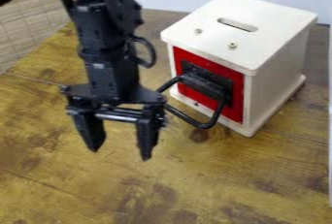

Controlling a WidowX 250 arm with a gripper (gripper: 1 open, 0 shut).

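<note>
My black gripper (118,141) hangs over the wooden table left of a white wooden box, its two fingers spread open with nothing between them. The box (273,63) has a slot in its top and a red front panel (187,63) carrying a black mechanism with a black bar handle (201,123), which loops down toward the gripper. The fingers are to the left of the handle; whether the arm touches it is unclear.
The wooden table (155,194) is clear in front. A woven mat or panel (29,34) lies at the back left, and a pale wall stands behind the box.
</note>
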